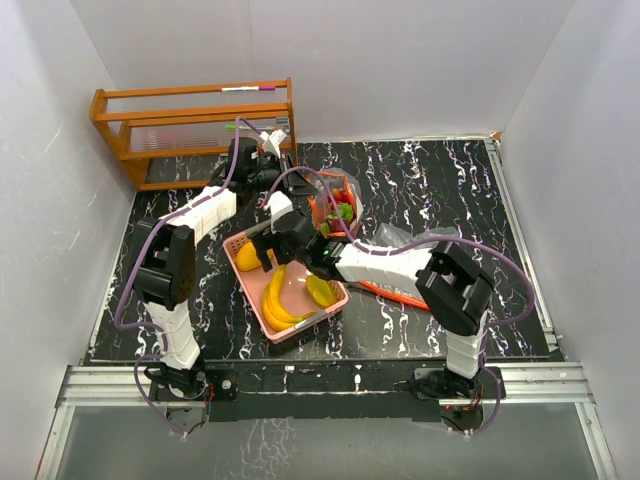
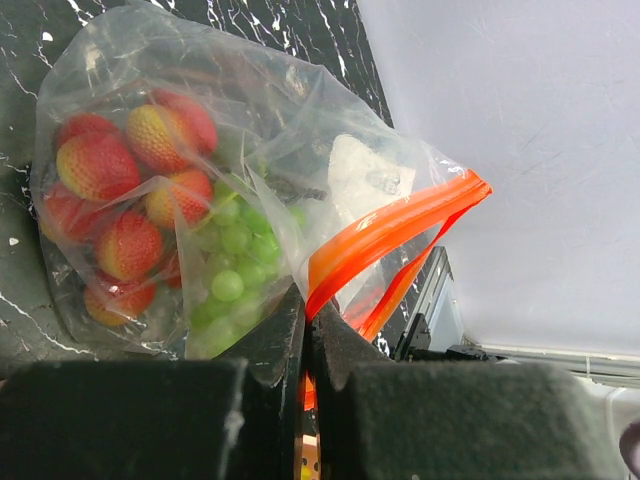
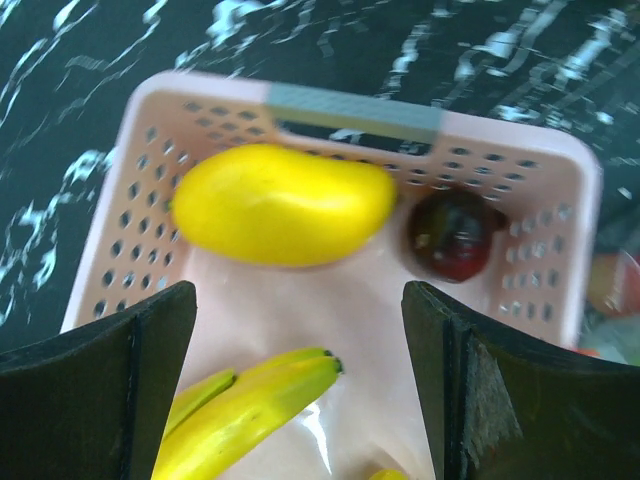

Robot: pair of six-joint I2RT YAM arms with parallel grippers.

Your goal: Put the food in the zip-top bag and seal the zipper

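In the left wrist view my left gripper is shut on the orange zip edge (image 2: 400, 220) of a clear bag (image 2: 290, 90), whose mouth gapes. Inside it are several red-yellow fruits (image 2: 130, 245) and green grapes (image 2: 228, 285). My right gripper stands open over the pink basket (image 3: 225, 290), its fingers (image 3: 150, 370) wide apart with nothing between them. Below lie a yellow fruit (image 3: 285, 205), bananas (image 3: 255, 405) and a dark round fruit (image 3: 455, 232) in the corner. A yellow-green fruit (image 1: 320, 290) sits at the basket's right side in the top view.
Another clear bag with an orange zip (image 1: 395, 294) lies flat beneath the right forearm. A wooden rack (image 1: 190, 115) stands at the back left. Bare marble table (image 1: 500, 290) extends to the right.
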